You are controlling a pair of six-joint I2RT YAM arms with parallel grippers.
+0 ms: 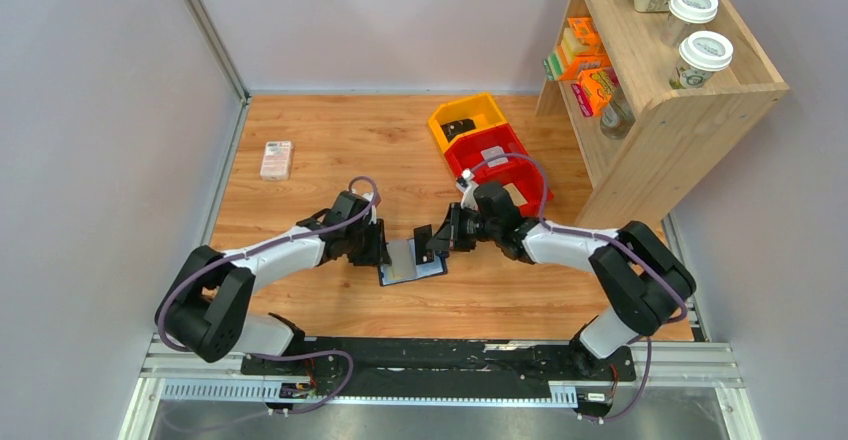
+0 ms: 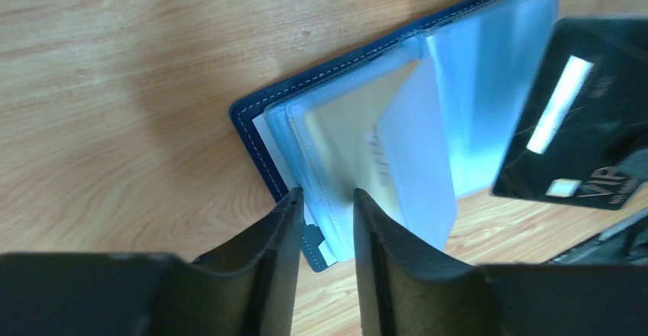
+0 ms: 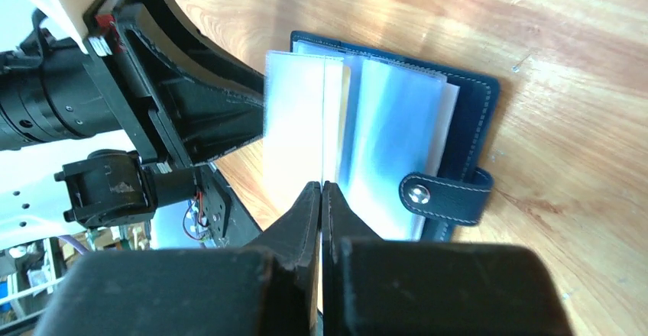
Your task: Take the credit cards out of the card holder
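Note:
The navy card holder lies open on the wooden table, its clear sleeves showing, a pale card inside one. My left gripper is over the holder's end, fingers part open around a sleeve's edge; whether they touch it cannot be told. My right gripper is shut above the sleeves, with the black card between its fingertips. The black card, marked VIP, appears at the right of the left wrist view, held by my right gripper.
Yellow and red bins stand behind the holder, a wooden shelf at the back right. A small pale box lies at the back left. The table's middle left is clear.

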